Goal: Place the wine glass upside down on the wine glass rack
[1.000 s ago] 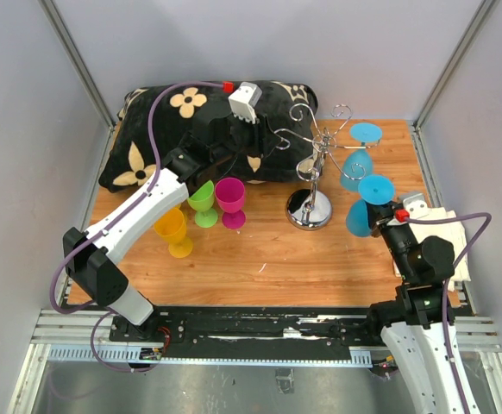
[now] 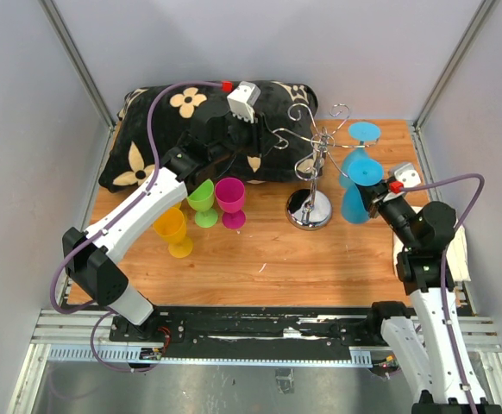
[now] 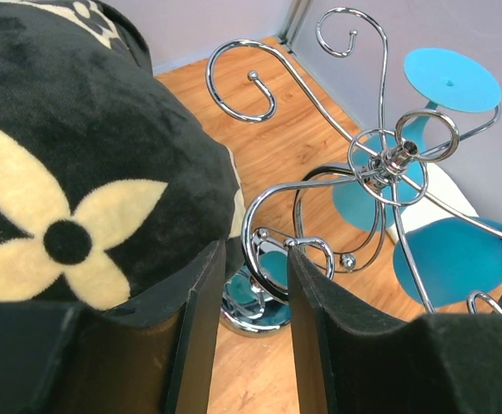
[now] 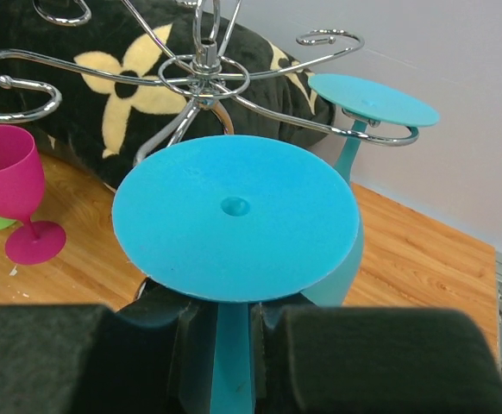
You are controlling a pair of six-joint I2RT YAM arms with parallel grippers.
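My right gripper is shut on the stem of a blue wine glass (image 4: 234, 220), held upside down with its round base uppermost. In the top view this glass (image 2: 366, 172) is close against the right side of the chrome rack (image 2: 317, 164); whether its stem sits inside a hook is hidden under the base. A second blue glass (image 2: 364, 132) hangs upside down on the rack's far right arm. My left gripper stands part open at the rack's left side, with a curled arm end (image 3: 272, 280) showing in the gap between its fingers.
Orange (image 2: 173, 231), green (image 2: 203, 204) and pink (image 2: 231, 203) goblets stand upright left of the rack. Behind lies a dark flowered cushion (image 2: 173, 129). A pale cloth (image 2: 458, 246) lies at the right edge. The front middle of the wooden table (image 2: 268, 267) is clear.
The right gripper and its glass have shifted back and slightly left, closer to the rack. In the top view the left arm looks unmoved.
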